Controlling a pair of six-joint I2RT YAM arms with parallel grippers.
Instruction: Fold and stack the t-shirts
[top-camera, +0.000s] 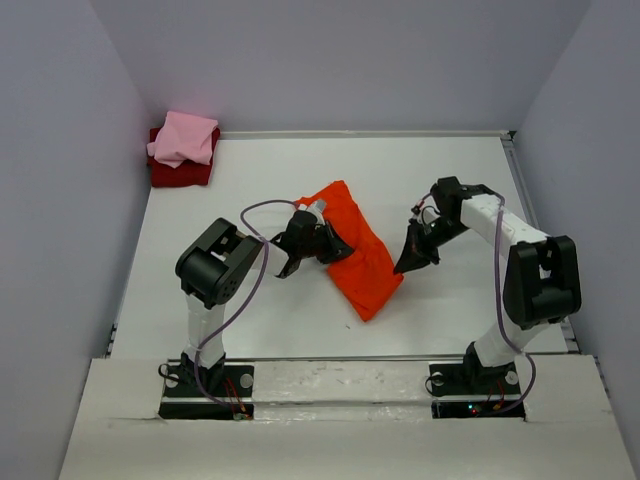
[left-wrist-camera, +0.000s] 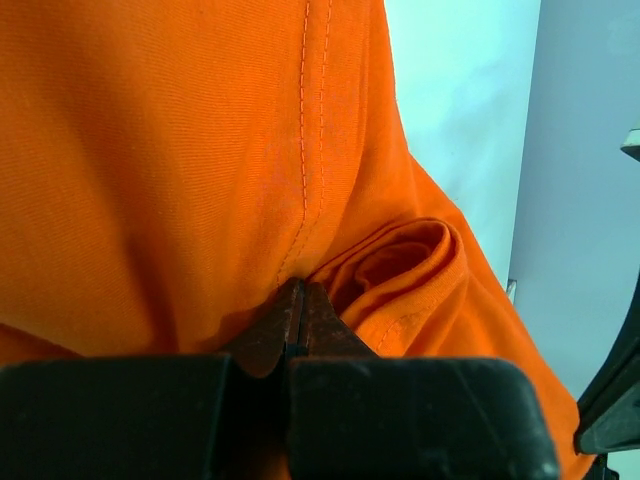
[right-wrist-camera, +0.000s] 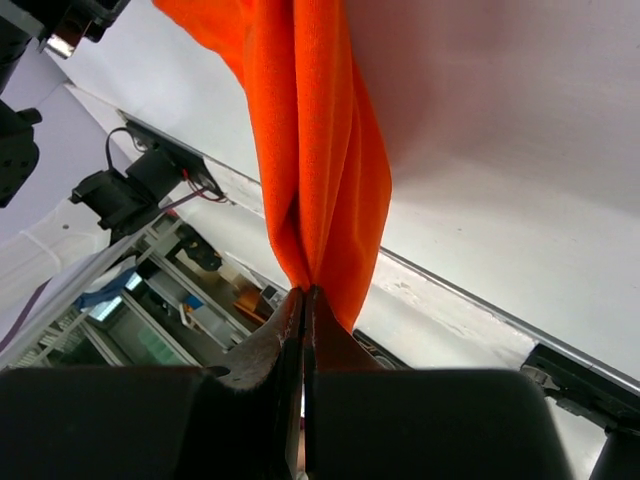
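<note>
An orange T-shirt lies bunched diagonally near the table's middle. My left gripper is down on it, shut; in the left wrist view its tips press into the cloth beside a curled fold, and whether cloth is between them is hidden. My right gripper is shut on the shirt's right corner; in the right wrist view the cloth hangs in long folds into its fingertips.
A pink folded shirt rests on a dark red one at the table's back left corner. The white table is otherwise bare around the orange shirt and arms.
</note>
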